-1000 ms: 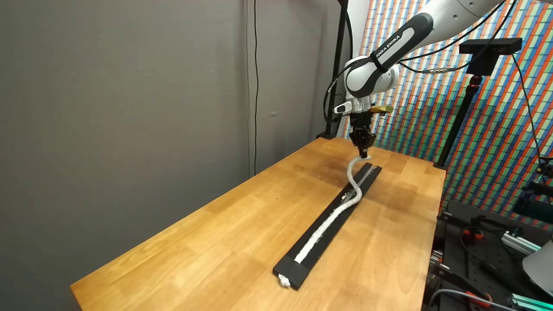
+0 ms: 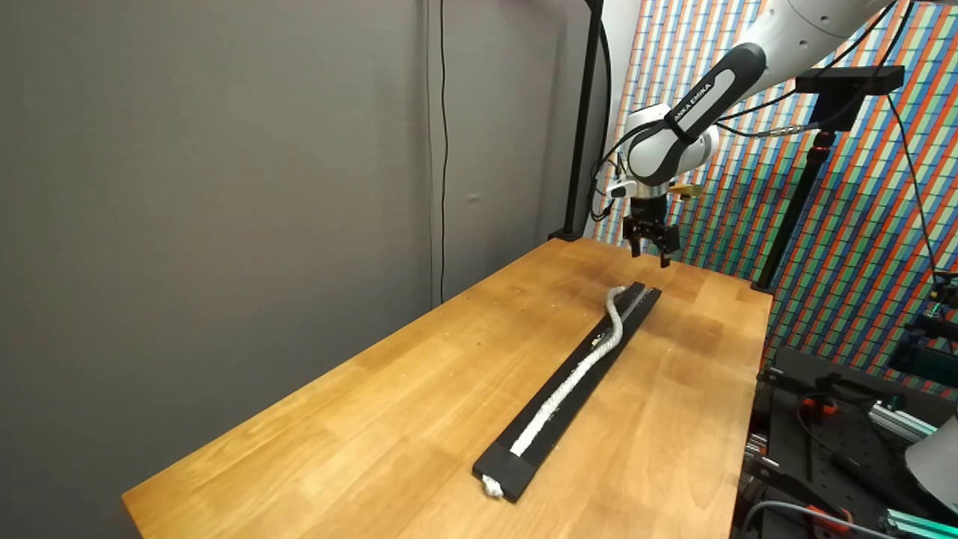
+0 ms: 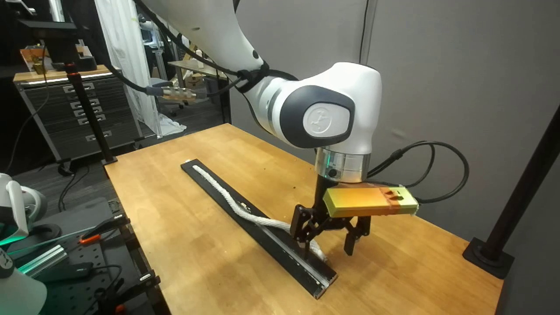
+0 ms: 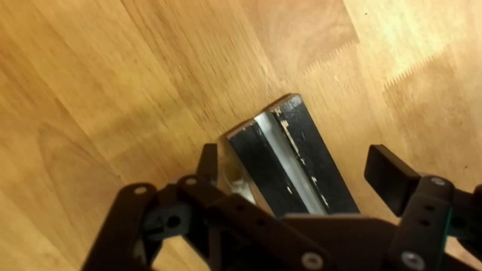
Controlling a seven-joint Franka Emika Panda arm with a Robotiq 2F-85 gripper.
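Note:
A white rope (image 2: pixel 572 379) runs along a long black channel board (image 2: pixel 545 395) on the wooden table. Its near end passes under a black piece at the board's near end in exterior view 1. Towards the other end the rope leaves the groove and lies off the board's side, its tip (image 3: pixel 318 250) beside the board in exterior view 2. The bare pale groove (image 4: pixel 289 163) shows in the wrist view. Over this end of the board, above the table, my gripper (image 2: pixel 650 259) hangs open with nothing between its fingers; only a blurred bit of rope (image 4: pixel 243 190) appears near its left finger.
Black posts stand at the table's corners, each with a base (image 3: pixel 488 259). A grey wall borders one long side. The wooden tabletop (image 2: pixel 377 395) is otherwise clear.
A second ago my gripper was shut on the rope's end, holding it above the board. Now the fingers are open, the rope end has dropped down, and the arm has shifted rightward in exterior view 1.

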